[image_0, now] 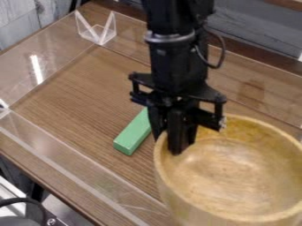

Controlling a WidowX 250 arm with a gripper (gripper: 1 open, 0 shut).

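Observation:
The black robot gripper [177,125] reaches down from the top centre, shut on the rim of a large cream bowl [230,177] that fills the lower right. A green block [134,132] lies on the wooden surface just left of the gripper. The fingertips are partly hidden at the bowl's edge.
A clear V-shaped holder [97,26] stands at the top left. The wooden surface [65,88] is mostly clear on the left. A dark cable runs at the bottom-left corner.

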